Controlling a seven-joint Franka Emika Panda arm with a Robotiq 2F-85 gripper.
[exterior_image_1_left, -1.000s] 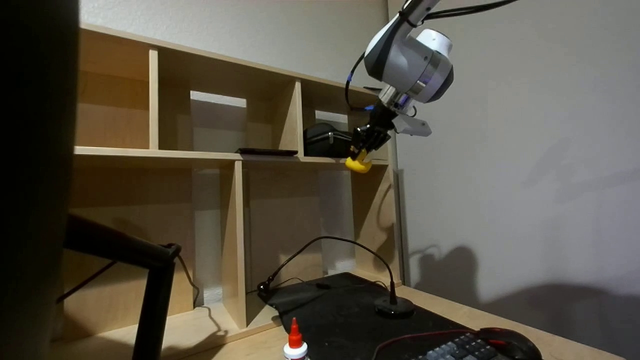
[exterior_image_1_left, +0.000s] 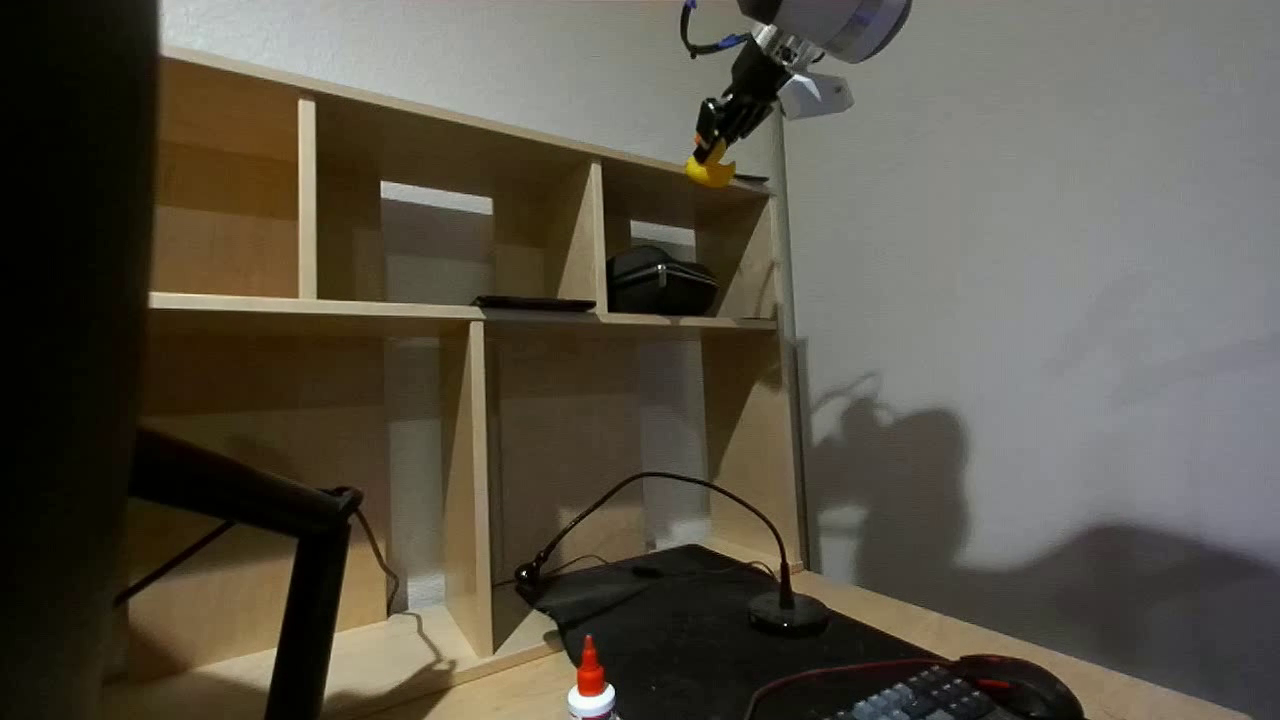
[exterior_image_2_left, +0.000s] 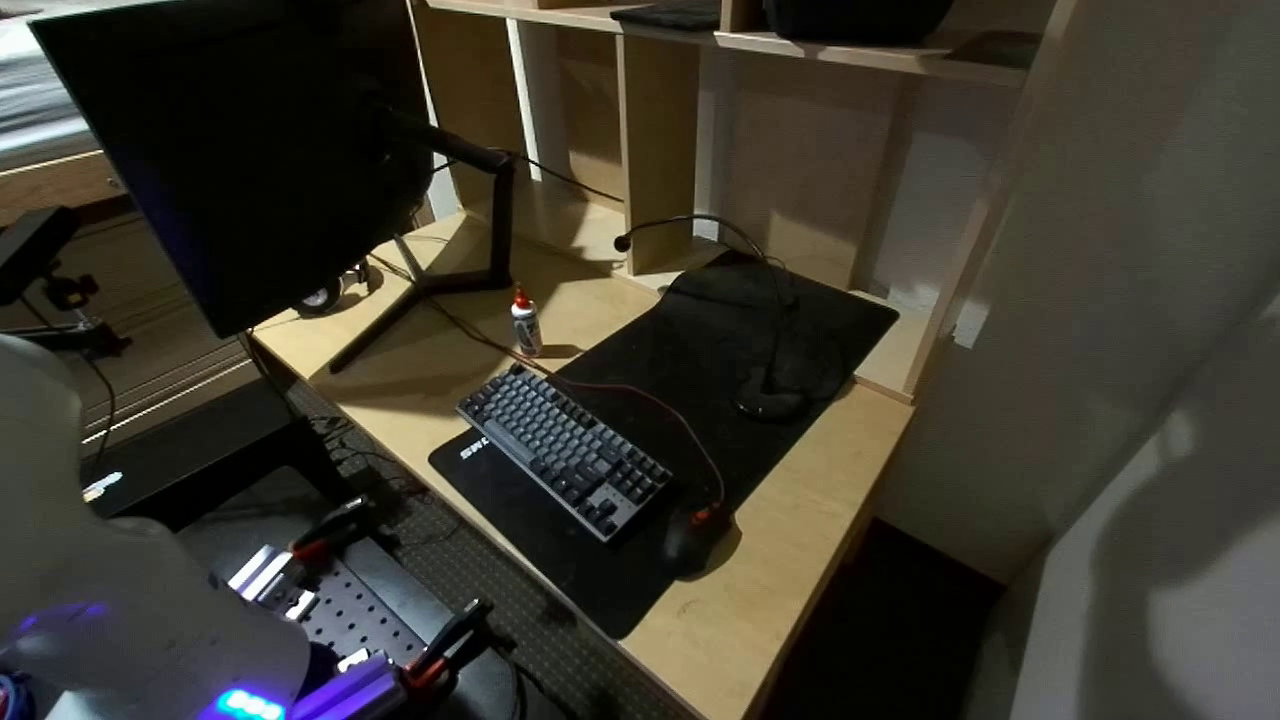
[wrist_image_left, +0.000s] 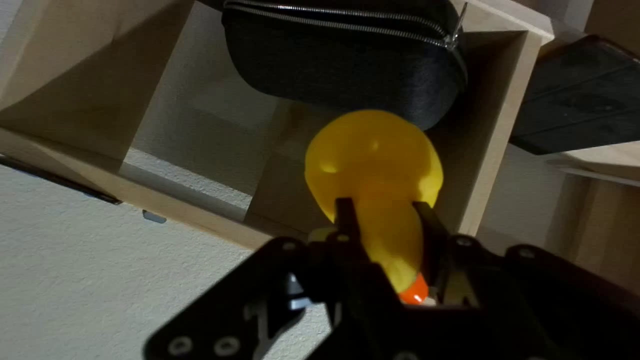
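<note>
A yellow rubbery object (wrist_image_left: 372, 156) with a small orange part, perhaps a toy duck, is gripped between the black fingers of my gripper. Exterior view 1 has the gripper (exterior_image_1_left: 710, 144) high up, near the top edge of the shelf unit's right end, the yellow object (exterior_image_1_left: 710, 173) hanging below its fingertips. Seen from the wrist, the object is in front of the upper right compartment, apart from the black zippered case (wrist_image_left: 342, 60) there. The gripper is outside exterior view 2.
The wooden shelf (exterior_image_1_left: 540, 314) also holds a flat black item (exterior_image_1_left: 534, 302) left of the case. On the desk are a glue bottle (exterior_image_2_left: 525, 324), keyboard (exterior_image_2_left: 564, 450), mouse (exterior_image_2_left: 696, 536) and gooseneck stand (exterior_image_2_left: 770, 396). A wall borders the shelf's right side.
My gripper has risen with the yellow object, from about the middle shelf board's height to near the top edge of the shelf unit. The case and desk items have stayed in place.
</note>
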